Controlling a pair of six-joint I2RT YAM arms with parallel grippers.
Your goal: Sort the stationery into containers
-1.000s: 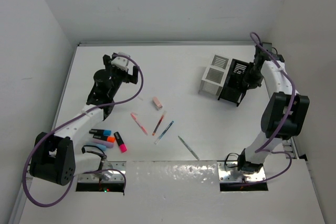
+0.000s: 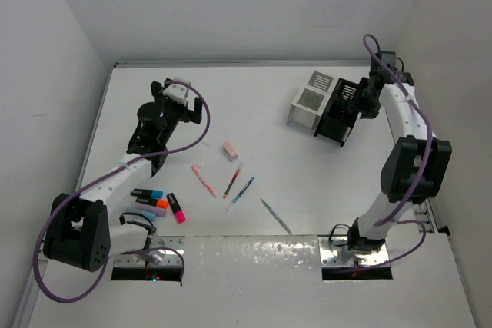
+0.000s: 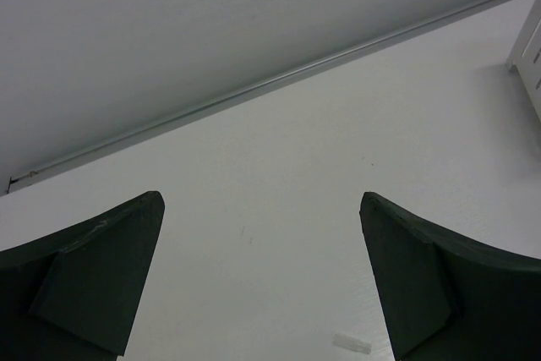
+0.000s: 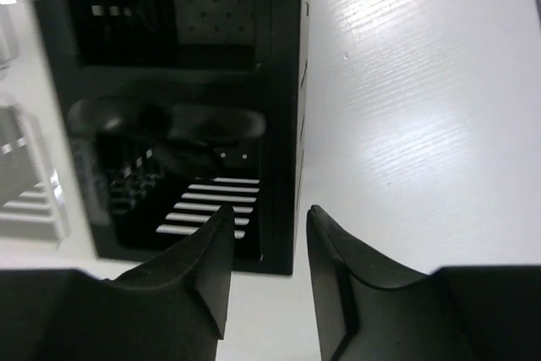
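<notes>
A black two-compartment container [image 2: 335, 130] stands at the right back beside a white slotted container [image 2: 307, 112]; in the right wrist view its black frame [image 4: 279, 166] fills the left half. My right gripper [image 2: 363, 107] is open at its right side, nothing held. My left gripper [image 2: 179, 107] is open over empty table at the left, its fingers wide apart in the left wrist view. A pink eraser [image 2: 231, 151], pink pen [image 2: 203, 180], orange pen [image 2: 233, 180], blue pen [image 2: 241, 193] and green pen [image 2: 274, 217] lie in the middle; several markers [image 2: 175, 207] lie at lower left.
The back and right-front parts of the table [image 2: 254, 97] are otherwise clear. Walls close in at back and both sides. The left arm's base and cables are near the markers.
The two containers have shifted a little left over the last second, and my right gripper has moved slightly with them. The left arm is unchanged.
</notes>
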